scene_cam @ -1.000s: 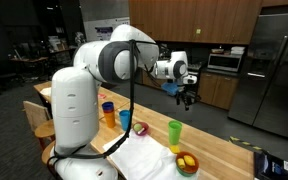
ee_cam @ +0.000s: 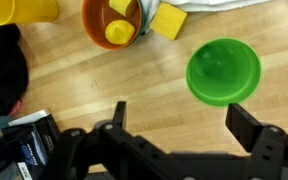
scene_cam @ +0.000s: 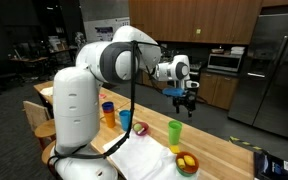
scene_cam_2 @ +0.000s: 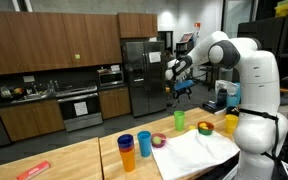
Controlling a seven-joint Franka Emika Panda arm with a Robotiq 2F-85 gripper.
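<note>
My gripper (scene_cam: pixel 183 110) hangs in the air above the wooden table, pointing down and open. Its two fingers (ee_cam: pixel 119 120) stand wide apart in the wrist view, with only bare tabletop between them. A green cup (ee_cam: pixel 224 72) is seen from above there, its mouth up, near the right finger. The cup (scene_cam: pixel 174 132) stands upright on the table in exterior view 1, lower than the gripper and apart from it. Beside it lies a yellow block (ee_cam: pixel 169 20). A reddish-brown bowl (ee_cam: pixel 87 22) holds yellow pieces.
A white cloth (scene_cam: pixel 139 160) lies near the arm's base. Blue cups (scene_cam_2: pixel 144 138) and an orange cup (scene_cam_2: pixel 128 160) stand along one side. A yellow cup (ee_cam: pixel 22 10) and a book (ee_cam: pixel 22 150) lie beyond the bowl. Bare tabletop lies under the gripper.
My gripper has turned about its wrist and now shows both fingers spread in exterior view 1. It hangs slightly lower. The table objects have not moved.
</note>
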